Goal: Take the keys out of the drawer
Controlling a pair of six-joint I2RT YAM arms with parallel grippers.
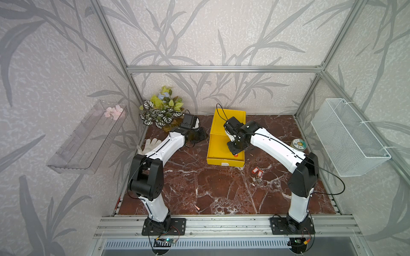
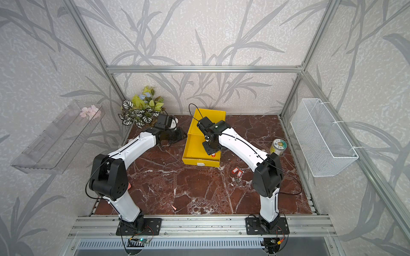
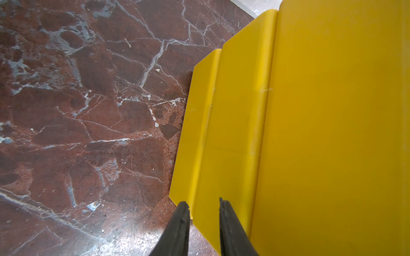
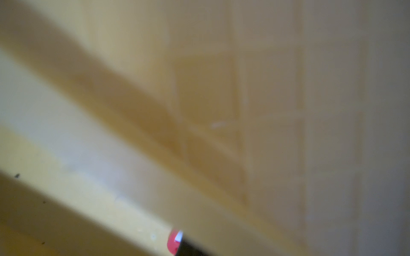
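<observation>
The yellow drawer (image 1: 217,151) is an open-lidded box in the middle of the table. My right gripper (image 2: 210,149) is down inside its right part, shut; a red-and-white object (image 2: 213,154) shows beside it, too small to tell whether it is keys. The right wrist view is blurred, with that red object (image 4: 173,242) at the bottom edge. My left gripper stands just left of the drawer by its stepped yellow outer side, its fingers part open with nothing seen between them.
Red-and-white items (image 1: 257,172) lie on the table right of the drawer. A plant (image 1: 158,111) and white glove (image 1: 149,146) are at the left, a round tin (image 2: 278,146) at the right. The front middle is mostly clear.
</observation>
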